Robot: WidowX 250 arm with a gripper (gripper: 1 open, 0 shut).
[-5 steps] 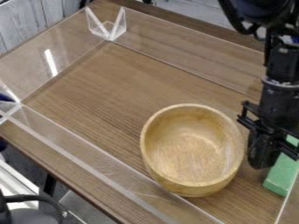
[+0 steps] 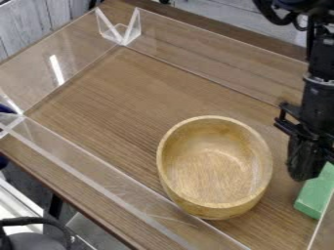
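A wooden bowl (image 2: pixel 213 166) sits on the brown table. To its right, at the right edge, a green block (image 2: pixel 312 203) lies on the table. The black gripper (image 2: pixel 298 168) points down just above and left of the green block, beside the bowl's rim. It looks shut, with nothing visible between its fingers.
The table's middle and left (image 2: pixel 104 88) are clear. Clear plastic pieces stand at the back left and along the left edge. Black cables and hardware lie at the lower left, off the wood.
The gripper has shifted slightly right and up, away from the bowl's rim. The bowl and green block look unmoved.
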